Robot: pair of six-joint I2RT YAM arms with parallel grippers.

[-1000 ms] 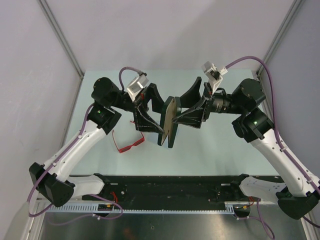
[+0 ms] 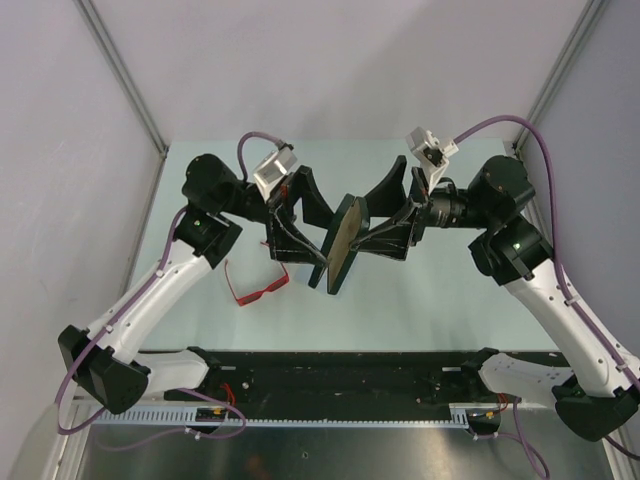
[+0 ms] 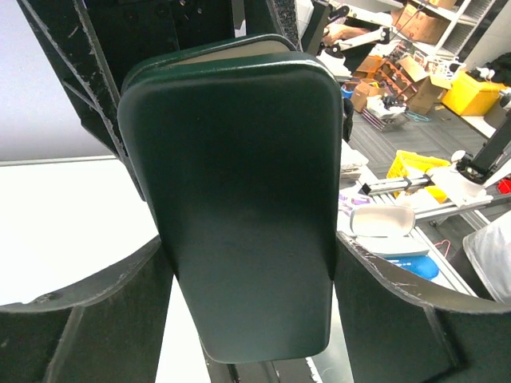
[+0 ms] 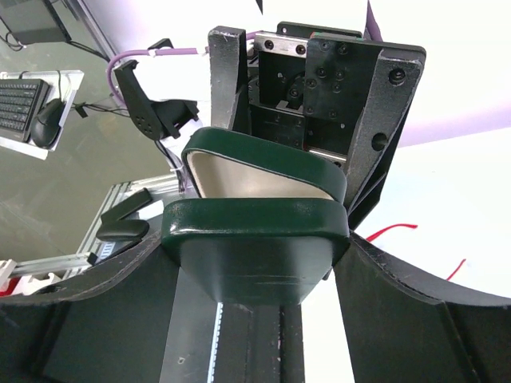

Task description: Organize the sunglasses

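Observation:
A dark green glasses case (image 2: 342,243) with a beige lining is held upright between both grippers above the middle of the table (image 2: 440,310). It fills the left wrist view (image 3: 227,207) and shows its parted rim in the right wrist view (image 4: 255,247). My right gripper (image 2: 365,225) is shut on the case. My left gripper (image 2: 310,240) is at its other side; whether it grips cannot be told. Red sunglasses (image 2: 255,290) lie on the table at the left, partly under the left arm.
The table is clear at the right and front. A dark rail (image 2: 360,375) runs along its near edge, between the two arms' bases. Both arms crowd the middle.
My right gripper has shifted slightly right, and the case's halves look a little more tilted and closer together. The left arm and the red sunglasses have stayed put.

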